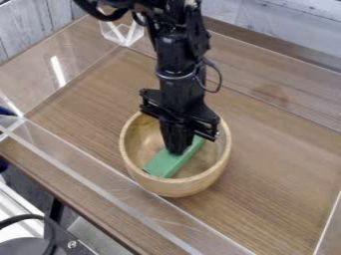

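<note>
A light wooden bowl stands on the wooden table. Inside it lies a green rectangular object, slanting from lower left to upper right. My black gripper reaches down into the bowl from above, its tip over the upper part of the green object. The fingertips are dark and overlap the object, so whether anything is between them is hard to see.
Clear plastic edging runs along the table's left and right sides. A white panelled wall is at the back. The table around the bowl is clear. Cables and a pale fixture are at the lower left.
</note>
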